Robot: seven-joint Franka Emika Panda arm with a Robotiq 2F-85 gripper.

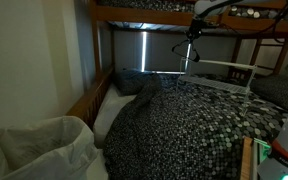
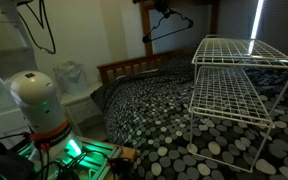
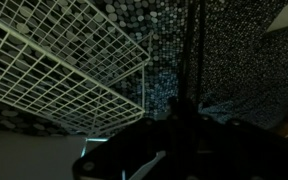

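A thin black clothes hanger hangs in the air below my gripper, near the top of exterior view 2. My gripper is shut on its upper part. In exterior view 1 the gripper is high at the right, and the dark hanger dangles under it. From the wrist the hanger appears nearly edge-on as a dark upright strip, reaching down to dark fingers; the exact contact is hard to make out.
Beside and below the hanger stands a white wire rack with two tiers, on a patterned dark bedspread. A white bin is at the near left. An upper bunk spans the top.
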